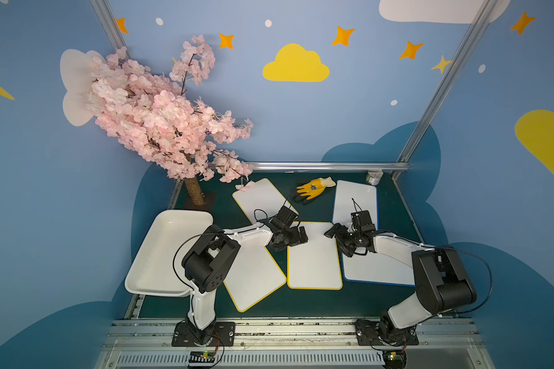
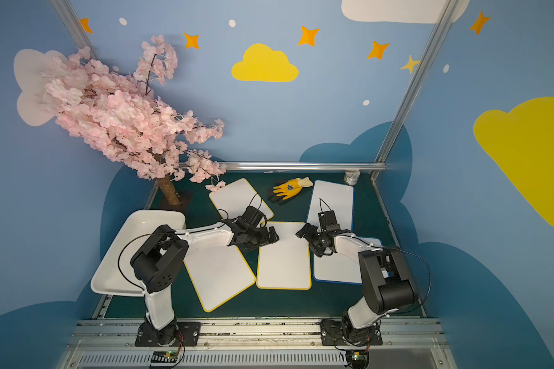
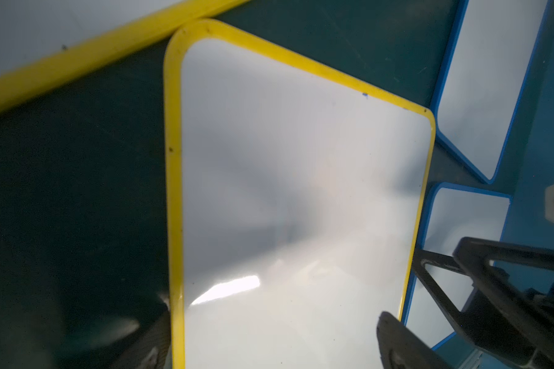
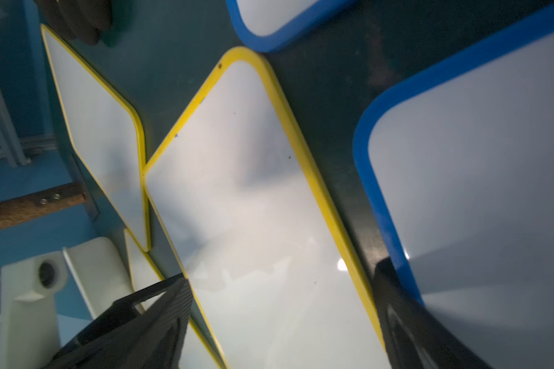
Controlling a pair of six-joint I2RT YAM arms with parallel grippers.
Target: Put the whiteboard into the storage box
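Observation:
A yellow-edged whiteboard lies flat at the middle of the table, between my two grippers. Over its upper left edge stands my left gripper, open and empty; in the left wrist view one finger appears over the white face, the other by the yellow left edge. My right gripper is open at the upper right edge. One of its fingertips shows in the narrow strip between this board and the lower blue-edged board. The white storage box sits at the far left, its visible floor bare.
Two more yellow-edged boards lie left of the middle one, one near, one far. Another blue-edged board is at the back right. A yellow glove, a small jar and a blossom tree stand or lie behind.

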